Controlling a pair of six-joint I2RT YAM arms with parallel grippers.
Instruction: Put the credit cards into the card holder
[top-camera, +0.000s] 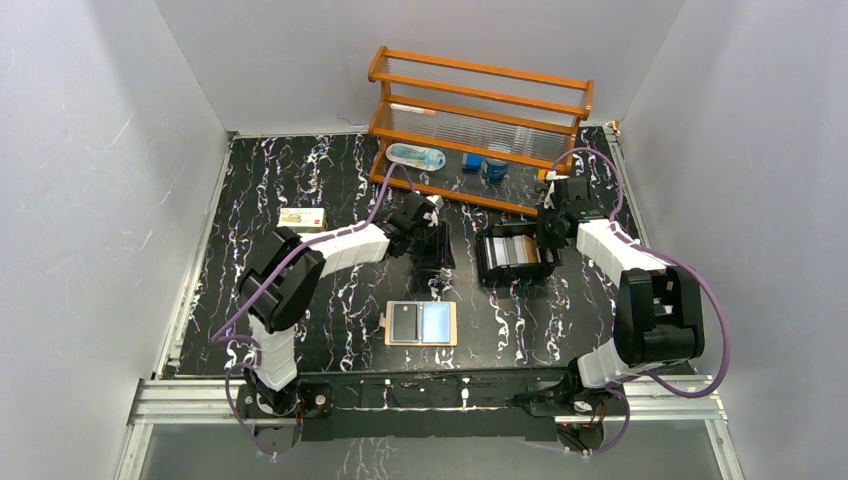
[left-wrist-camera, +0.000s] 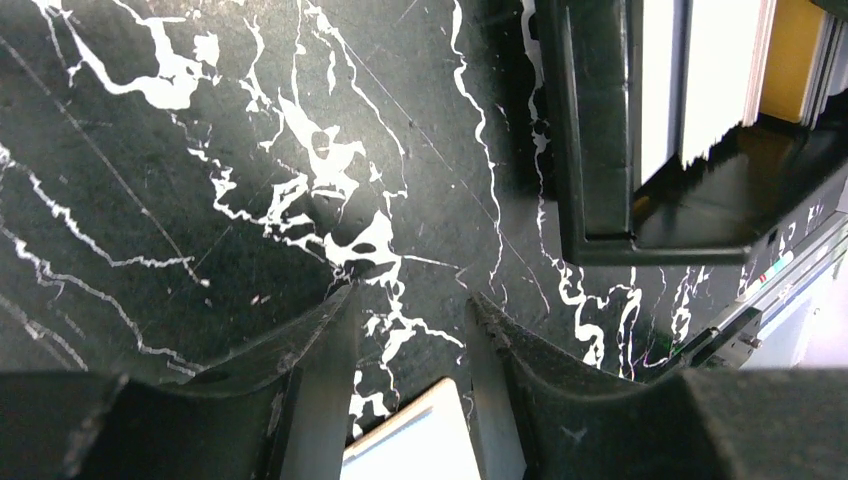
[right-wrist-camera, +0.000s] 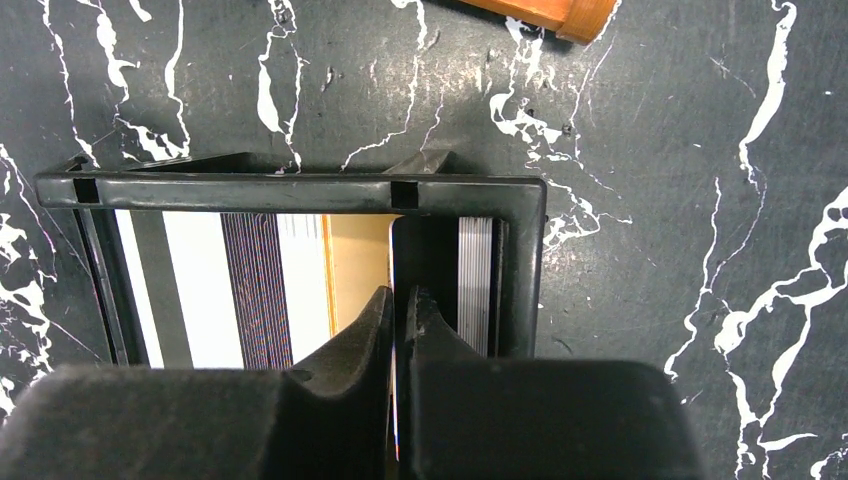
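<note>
A black open-topped box (top-camera: 516, 274) holds a row of upright cards (right-wrist-camera: 200, 280), white, striped and tan, plus a dark one (right-wrist-camera: 425, 240) with a pale edge. Over its right part is my right gripper, its fingertips very close together at the dark card's edge; whether they pinch it cannot be made out. To the box's left hovers my left gripper, partly open, nothing between its fingers. Flat on the table in front lies an open tan-rimmed holder (top-camera: 420, 340), with a dark panel and a pale blue one; its corner shows in the left wrist view.
A wooden rack (top-camera: 455, 192) stands behind the box, carrying a pale blue packet (top-camera: 416, 157) and a blue tin (top-camera: 495, 169). A small cream box (top-camera: 302, 219) sits at the back left. Bare marble surrounds the tan-rimmed holder.
</note>
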